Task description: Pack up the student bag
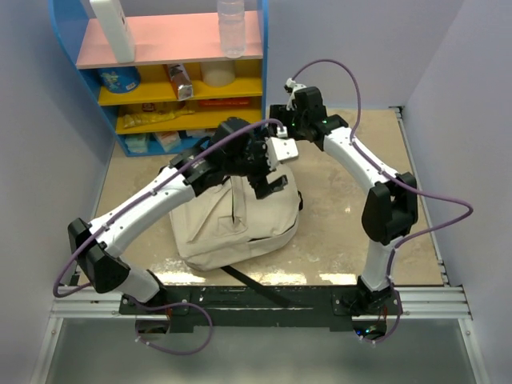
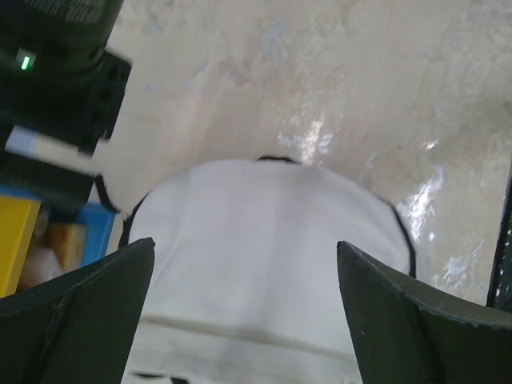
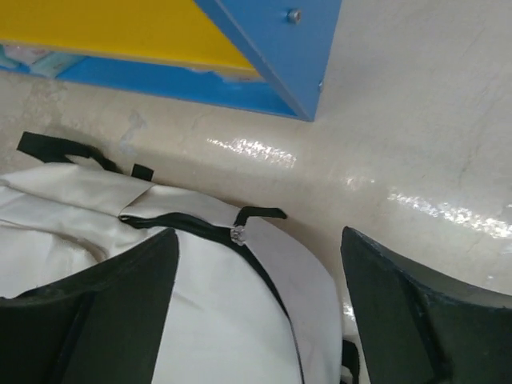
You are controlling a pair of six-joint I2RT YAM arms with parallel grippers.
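The cream-white student bag [image 1: 240,212] lies flat on the table, its front end near the table's front edge. Over it my left gripper [image 1: 270,172] stands open; in the left wrist view the fingers [image 2: 88,312] are wide apart with only pale bag fabric below. Beyond the bag's far right side, near the shelf's corner, is my right gripper [image 1: 282,116]. Its fingers [image 3: 408,312] are apart in the right wrist view, with nothing held. Below them show the bag [image 3: 232,320] and its dark zipper [image 3: 180,222] with a black pull tab. The left arm hides part of the bag.
A blue shelf with yellow boards [image 1: 232,118] stands at the back left, carrying a clear bottle [image 1: 231,28], a white carton [image 1: 114,30], a blue container [image 1: 120,78] and small packs. A black strap [image 1: 256,286] trails over the front edge. The table's right side is free.
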